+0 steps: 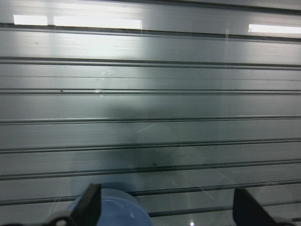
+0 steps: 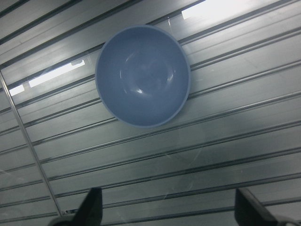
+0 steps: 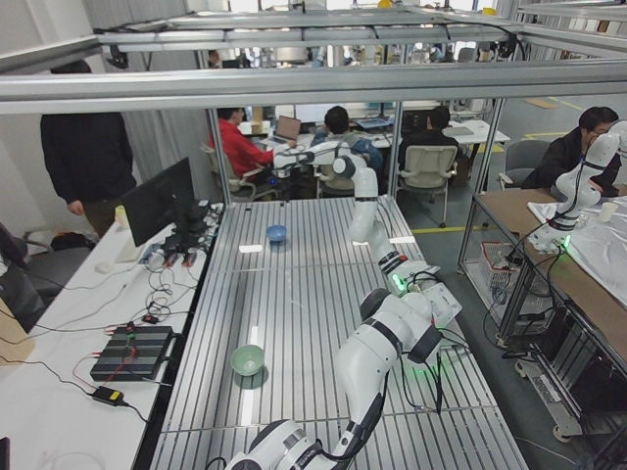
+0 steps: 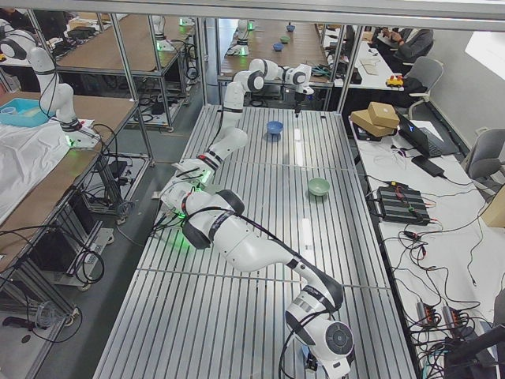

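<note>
A blue bowl (image 3: 276, 233) and a green bowl (image 3: 248, 360) sit apart on the slatted metal table (image 4: 205, 316). In the left wrist view a blue bowl (image 1: 111, 212) shows at the bottom edge, below my open left gripper. The right wrist view has a blue bowl (image 2: 143, 76) upright ahead of my open right gripper, nothing between its fingers. In the camera right view the near arm's end (image 4: 335, 343) partly covers something blue at the front; the far blue bowl (image 4: 274, 127) stands near the back.
A side desk (image 3: 59, 411) with monitor (image 3: 162, 201), cables and black power units borders the table. Another bench with a robot arm (image 3: 578, 191) stands on the other side. The table's middle has a green bowl on it. People sit beyond the frame rails.
</note>
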